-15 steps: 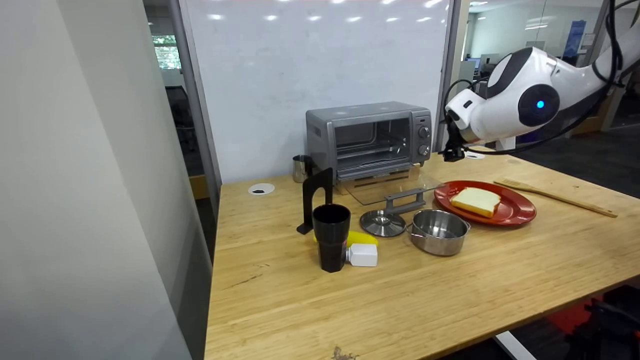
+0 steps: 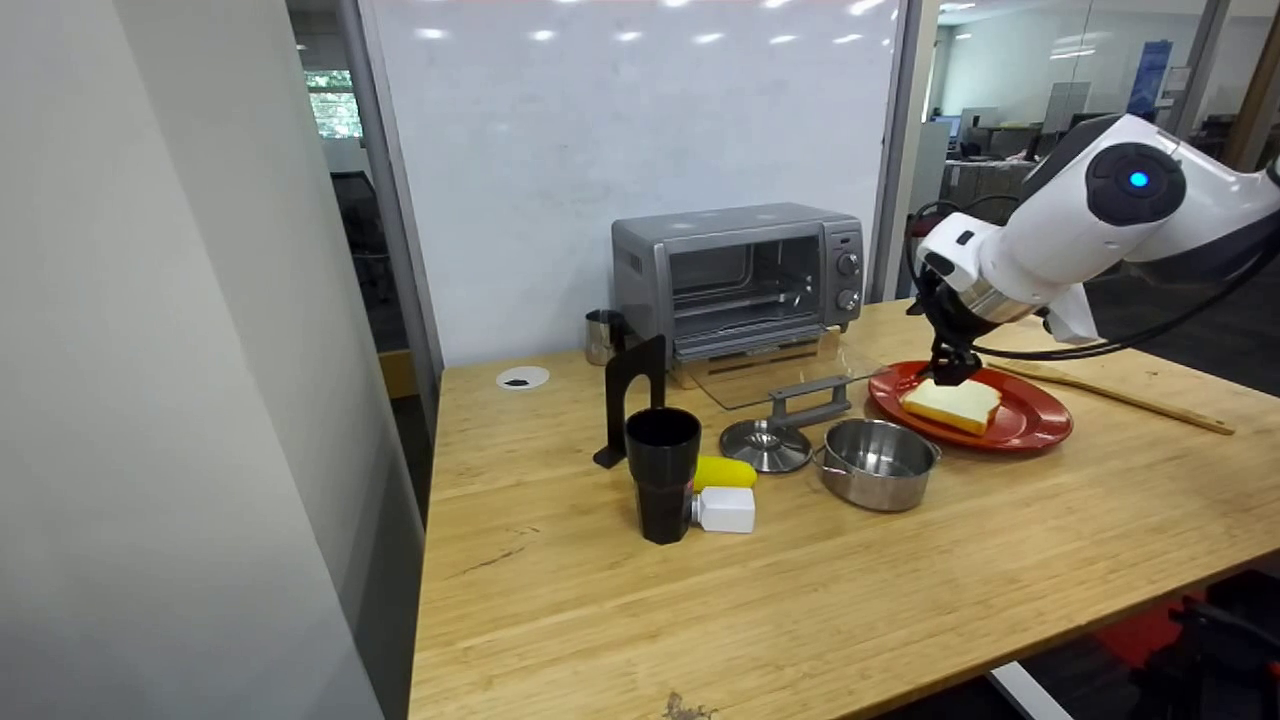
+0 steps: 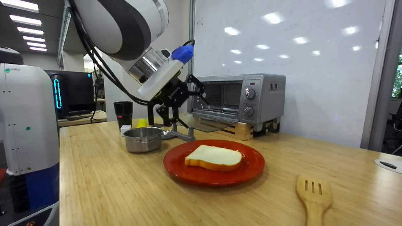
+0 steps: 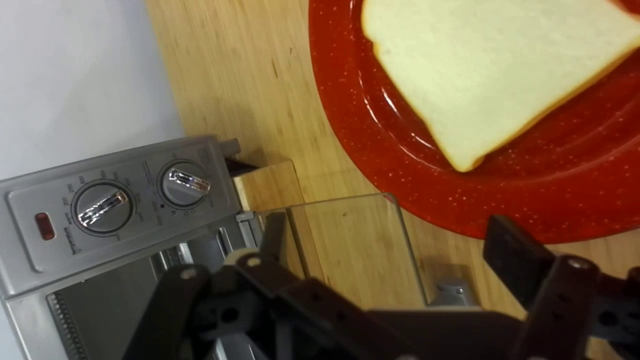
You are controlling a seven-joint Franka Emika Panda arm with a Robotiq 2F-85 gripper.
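Observation:
My gripper is open, its two dark fingers far apart with nothing between them in the wrist view. A slice of bread point(image 3: 215, 155) lies flat on the red plate point(image 3: 180, 176). In exterior view 1 the gripper point(image 2: 954, 364) appears just above the bread, but exterior view 2 places the gripper point(image 3: 196, 114) higher, tilted toward the oven. The grey toaster oven point(image 2: 746, 224) has its glass door point(image 4: 366, 240) lowered. That door and part of the plate's rim lie below the fingers in the wrist view.
A steel pot point(image 2: 879, 468), its lid point(image 2: 765, 445), a black cup point(image 2: 663, 474), a white bottle point(image 2: 726, 510) and a yellow object point(image 2: 727, 473) stand left of the plate. A wooden spatula point(image 3: 313, 196) lies beyond it. The table's front is clear.
In exterior view 1 my gripper has come down and to the right, from above the table behind the plate to over the bread's image. The bread, plate and oven have stayed put.

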